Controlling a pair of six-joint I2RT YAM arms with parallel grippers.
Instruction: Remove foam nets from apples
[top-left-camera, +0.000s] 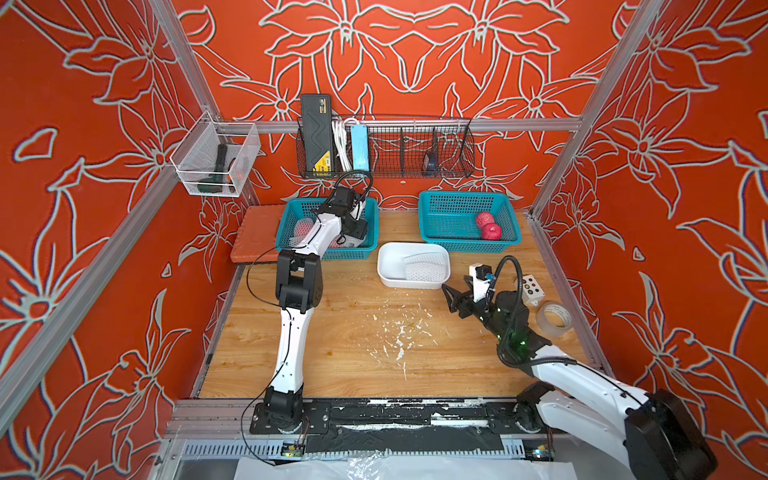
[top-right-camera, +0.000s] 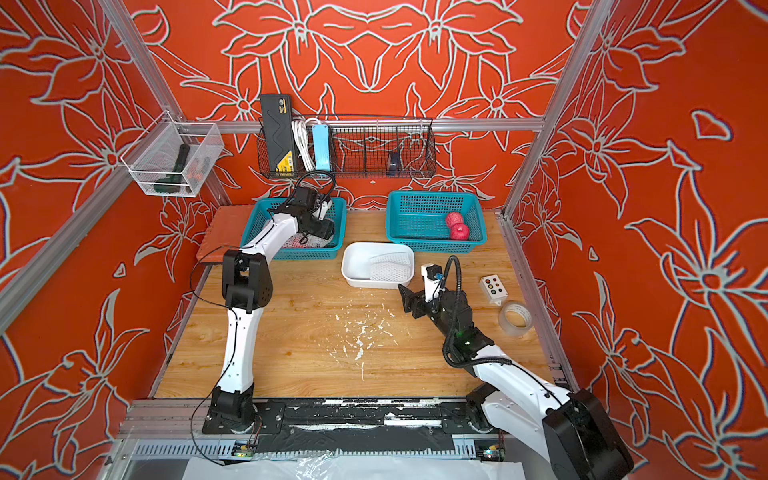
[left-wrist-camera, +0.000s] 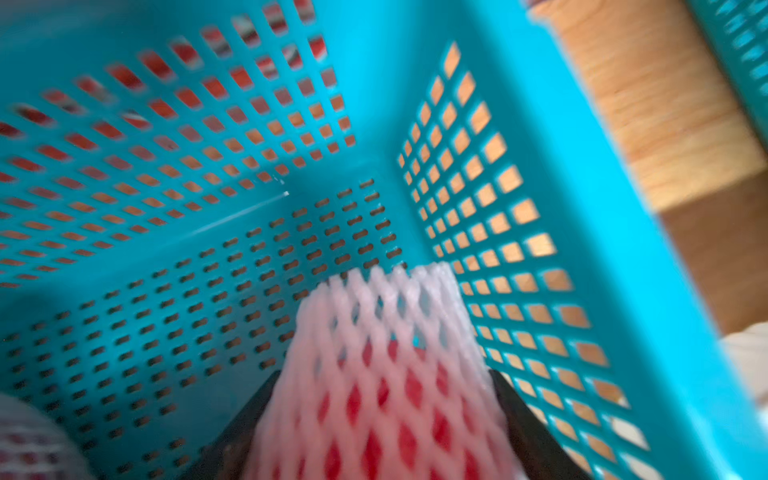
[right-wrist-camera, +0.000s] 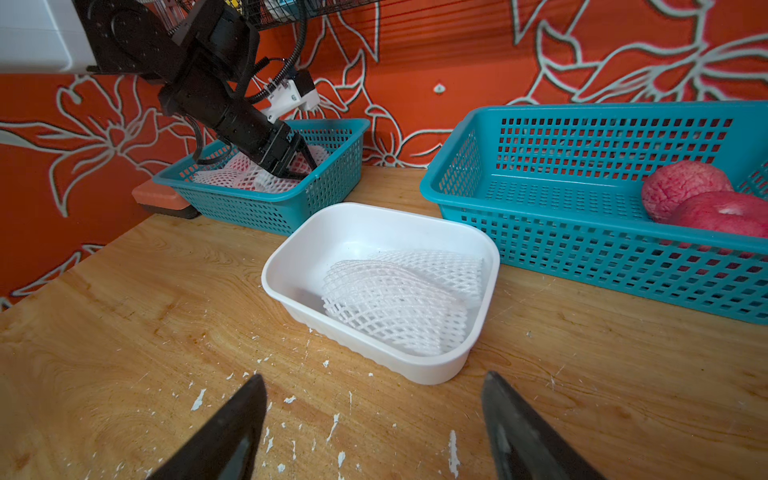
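Inside the left teal basket (top-left-camera: 288, 248) my left gripper (top-left-camera: 352, 228) is shut on a red apple in a white foam net (left-wrist-camera: 384, 384), seen large in the left wrist view. Another netted apple (left-wrist-camera: 32, 448) lies at that view's lower left edge. The right teal basket (top-right-camera: 408, 216) holds two bare red apples (right-wrist-camera: 684, 180). A white tray (right-wrist-camera: 284, 280) between and in front of the baskets holds white foam nets (right-wrist-camera: 384, 304). My right gripper hangs over the table to the right front of the tray, open with nothing between its fingers.
A tape roll (top-left-camera: 553, 310) and a small white panel with buttons (top-right-camera: 493, 287) lie at the right edge. A wire rack hangs on the back wall, a clear bin at upper left. The front middle of the table is free apart from white flecks.
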